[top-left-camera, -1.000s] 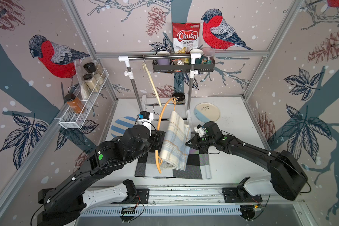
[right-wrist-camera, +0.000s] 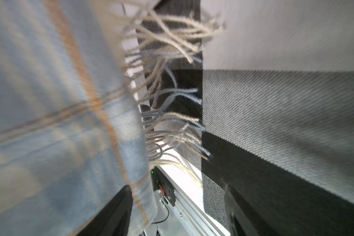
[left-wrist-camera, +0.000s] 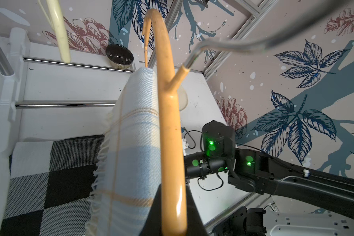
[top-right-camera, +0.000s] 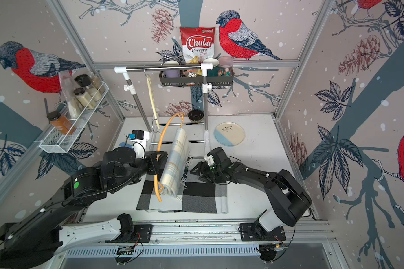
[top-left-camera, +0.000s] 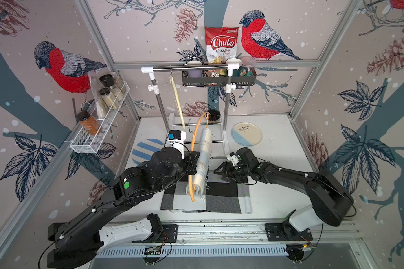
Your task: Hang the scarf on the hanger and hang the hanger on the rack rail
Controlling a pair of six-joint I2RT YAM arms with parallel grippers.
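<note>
An orange hanger [left-wrist-camera: 170, 137] is held upright by my left gripper [top-left-camera: 190, 163], shut on it, above the checked cloth on the table. The pale blue and cream plaid scarf [top-left-camera: 203, 159] hangs draped over the hanger beside its orange bar, its fringed edge [right-wrist-camera: 169, 118] dangling. My right gripper stands open just right of the scarf in the top views; in the right wrist view its fingers are at the fringe, with no cloth visibly pinched between them.
A rack [top-left-camera: 193, 67] with a pale yellow hanger [top-left-camera: 177, 98] stands behind. A checked cloth [top-left-camera: 229, 201] covers the table's front. A plate [top-left-camera: 247, 133], a striped plate [top-left-camera: 146, 150], a dark bowl [top-left-camera: 214, 117] and a wall basket [top-left-camera: 83, 143] surround the rack.
The scarf, spread toward my right gripper earlier, now hangs narrower along the hanger. The right gripper has moved down and slightly to the left, and the held hanger has risen slightly.
</note>
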